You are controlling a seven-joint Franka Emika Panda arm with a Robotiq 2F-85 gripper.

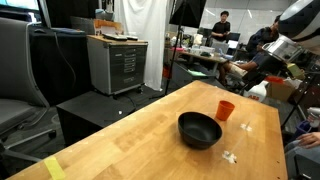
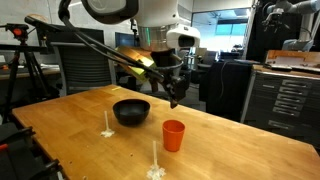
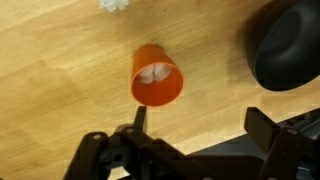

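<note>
An orange cup stands upright on the wooden table, with some small whitish pieces visible inside it in the wrist view. Near it is a black bowl, also plain in exterior view 1 as the bowl left of the cup. My gripper is open, its two fingers spread wide at the lower part of the wrist view. Nothing is held between them. The gripper hangs above the table, clear of both cup and bowl. In exterior view 2 the cup sits below the gripper end of the arm.
White splayed pieces lie on the table, one in front of the cup and another by the bowl. Much of the wooden table is bare. A drawer cabinet and an office chair stand beyond it.
</note>
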